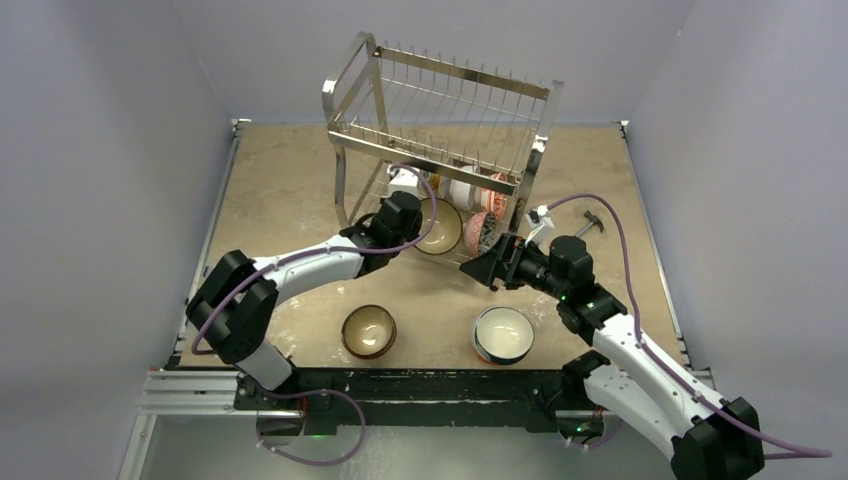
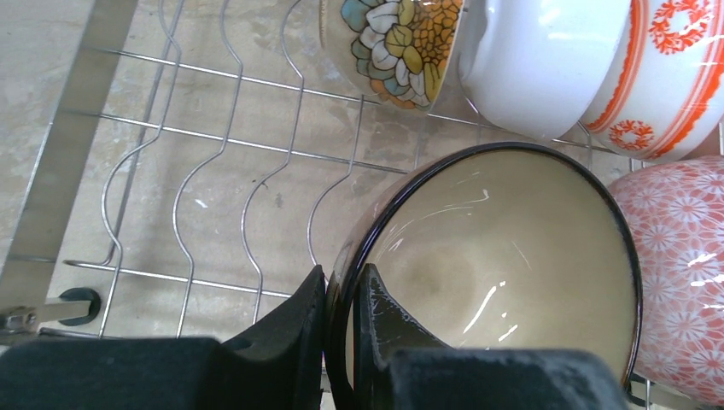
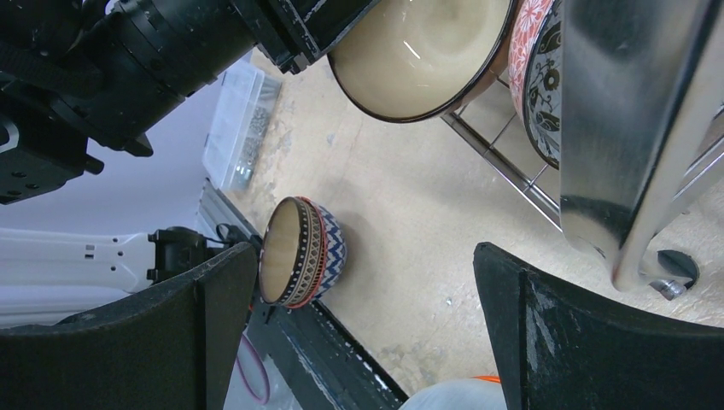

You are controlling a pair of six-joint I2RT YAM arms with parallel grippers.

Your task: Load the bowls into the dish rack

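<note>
My left gripper is shut on the near-left rim of a tan bowl (image 2: 512, 248) with a dark edge, at the front of the dish rack's lower tier. To the bowl's right, a pink patterned bowl (image 2: 674, 265) sits on its side, very close or touching. Behind them on the dish rack (image 1: 455, 165) are a flowered bowl (image 2: 401, 51), a white bowl (image 2: 542, 64) and an orange-and-white bowl (image 2: 662, 77). My right gripper stands open by the rack's front right corner, nothing between its fingers. On the table are stacked brown bowls (image 1: 369, 331) and stacked white bowls (image 1: 503, 335).
The rack's metal upright (image 3: 636, 137) rises close to my right gripper. A hammer (image 1: 594, 221) lies at the right. Bare wires (image 2: 230, 171) fill the lower tier's left part. The table between the two stacks is clear.
</note>
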